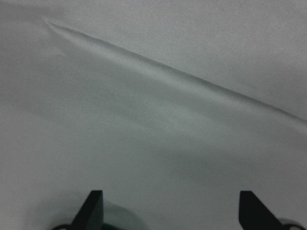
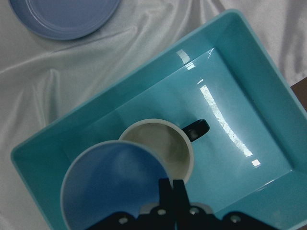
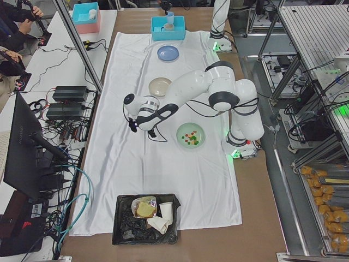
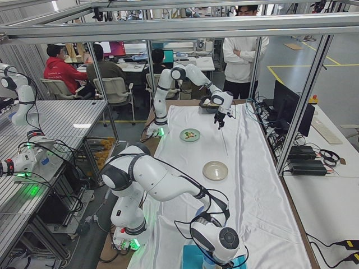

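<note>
My left gripper stands open over the bare white cloth; in the left camera view it is left of the green plate (image 3: 190,135) with red and green pieces. My right gripper is shut on the rim of a blue cup (image 2: 110,182), held over a white mug with black handle (image 2: 158,148) in the turquoise bin (image 2: 268,110). A blue plate (image 3: 168,53) lies beside that bin, and a beige plate (image 4: 215,171) lies mid-table.
A black tray (image 3: 117,218) with a foil container and white items sits at the near end in the left camera view. The cloth left of the green plate is clear. A monitor and cables line the table's left side.
</note>
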